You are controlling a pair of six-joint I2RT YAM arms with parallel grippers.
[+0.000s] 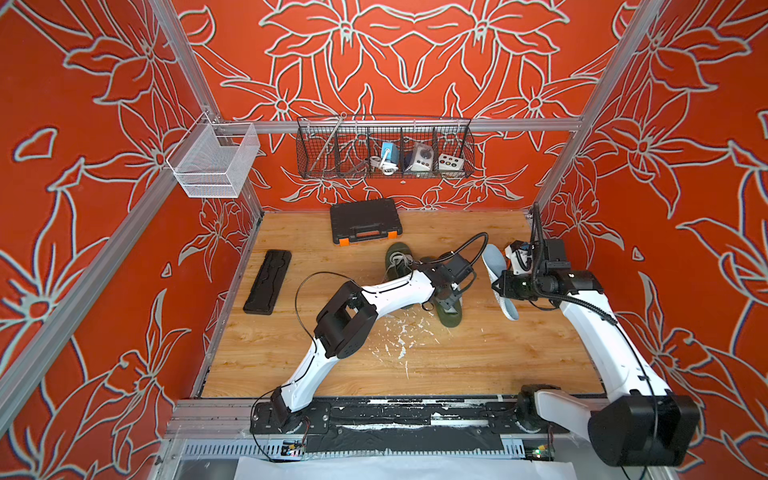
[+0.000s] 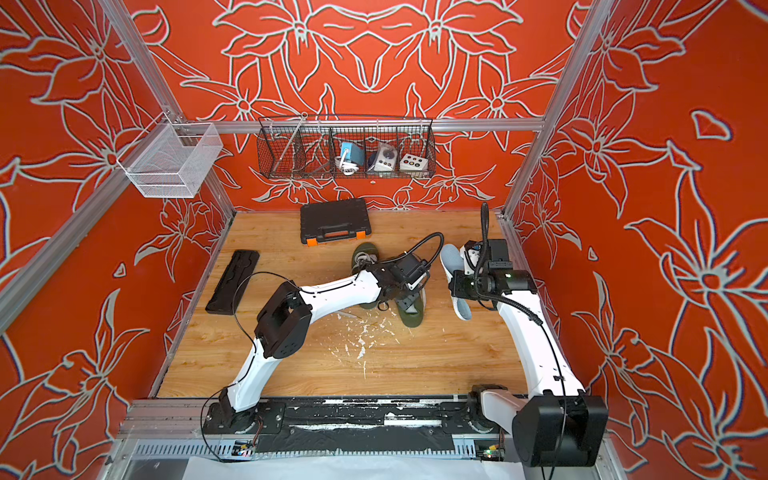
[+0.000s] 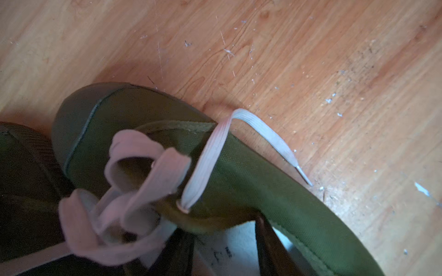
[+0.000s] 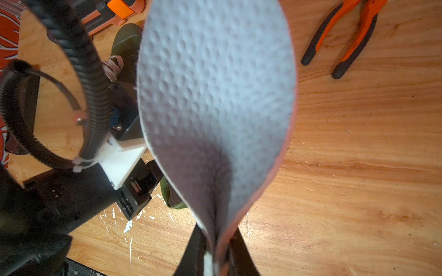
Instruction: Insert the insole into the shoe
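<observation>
A green shoe with pale laces [image 3: 308, 220] lies on the wooden table, a second green shoe [image 1: 397, 260] beside it. My left gripper is down at the nearer shoe's opening, fingers apart below the laces, over the pale inside of the shoe. Right of the shoes, my right gripper is shut on a light grey dimpled insole [image 4: 216, 69], pinched into a fold at its middle and held in the air.
A black case [image 1: 364, 216] lies at the back, a dark tray [image 1: 266, 280] at the left, orange-handled pliers [image 4: 363, 32] at the right. Wire baskets [image 1: 384, 144] hang above. The front of the table is clear.
</observation>
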